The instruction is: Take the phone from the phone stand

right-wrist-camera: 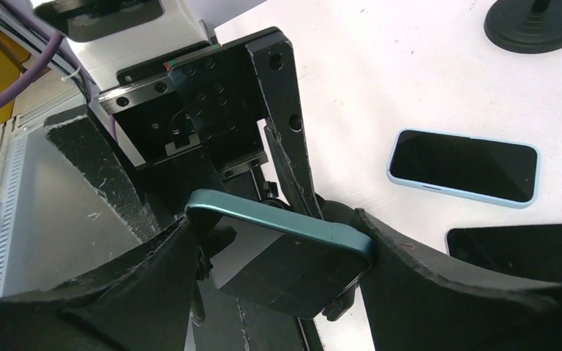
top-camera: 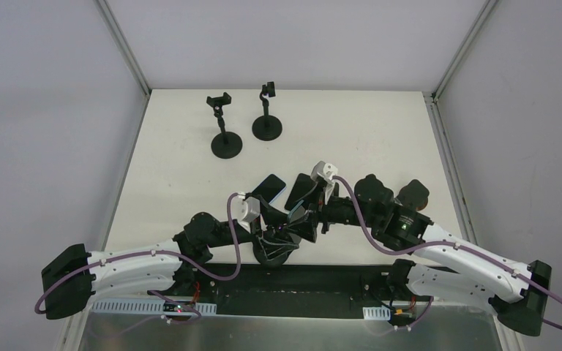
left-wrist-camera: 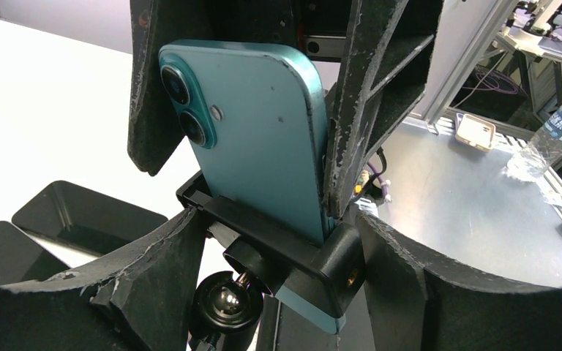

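Observation:
A teal phone (left-wrist-camera: 256, 124) stands in a black stand holder (left-wrist-camera: 278, 241) at the front centre; its base is mostly hidden by the arms in the top view. My left gripper is around the holder and ball joint, its fingers part open; contact is unclear. My right gripper is at the phone's upper end, fingers either side of it; whether they grip it I cannot tell. In the left wrist view the right gripper's black fingers flank the phone's top.
Two empty stands (top-camera: 227, 145) (top-camera: 267, 128) stand at the back. Two phones lie flat behind the grippers, one blue-edged (right-wrist-camera: 462, 167), one black (right-wrist-camera: 519, 248). A dark object (top-camera: 413, 194) sits at the right. The back right table is clear.

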